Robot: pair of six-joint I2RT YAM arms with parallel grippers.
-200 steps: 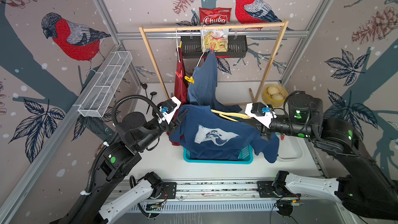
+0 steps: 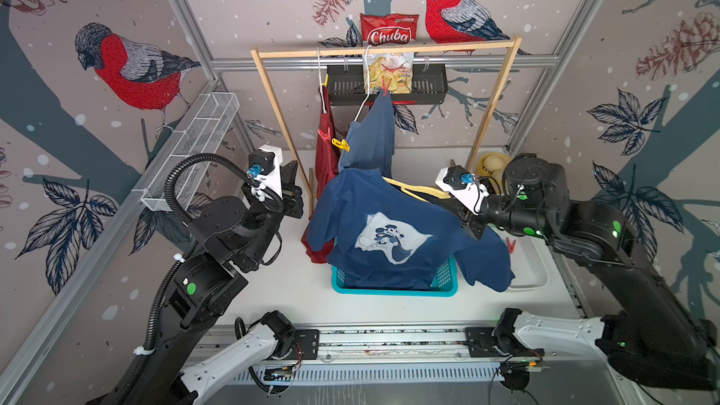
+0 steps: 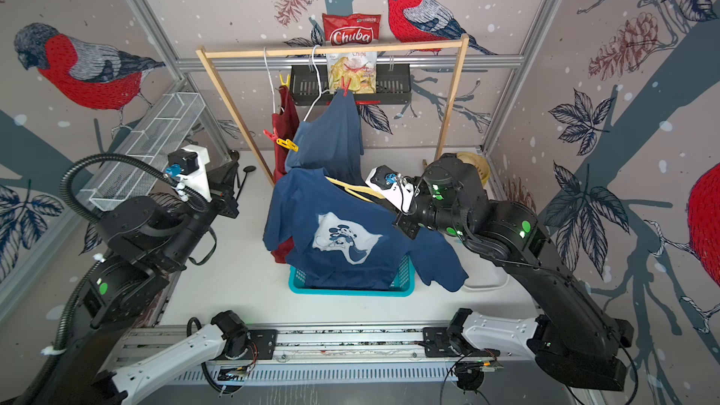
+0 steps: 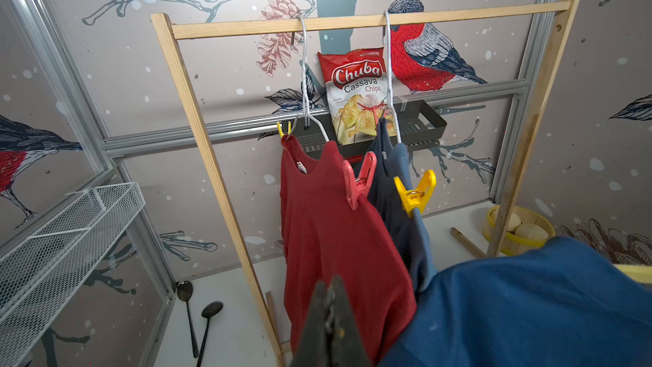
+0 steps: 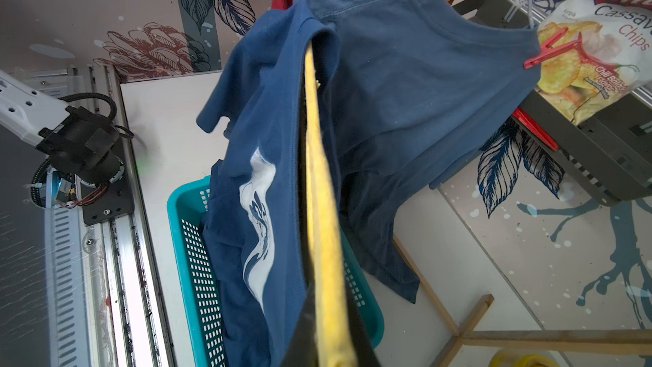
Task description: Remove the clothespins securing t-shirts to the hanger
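Observation:
Red (image 4: 326,231) and grey-blue (image 2: 363,138) t-shirts hang on white hangers, with red (image 4: 360,180) and yellow (image 4: 415,191) clothespins. More pins sit at the back: yellow (image 4: 284,129), red (image 5: 551,52). My right gripper is shut on a yellow hanger (image 5: 315,156) carrying a navy t-shirt (image 2: 386,236) over the turquoise basket (image 5: 186,244). My left gripper is shut, nothing visible between its fingers, left of the navy shirt and facing the red one.
A wooden rack (image 2: 465,45) spans the back. A wire shelf (image 2: 187,150) is at left, ladles (image 4: 211,311) below it. A white tray (image 2: 536,277) and steamer (image 4: 506,238) stand right. A chip bag (image 4: 353,74) is behind the hangers.
My left gripper's fingers closed at the upper left edge of the navy t-shirt but caught none of the cloth. My left gripper has moved up and left, away from the navy shirt. My right gripper has moved slightly toward the back, carrying the hanger and shirt.

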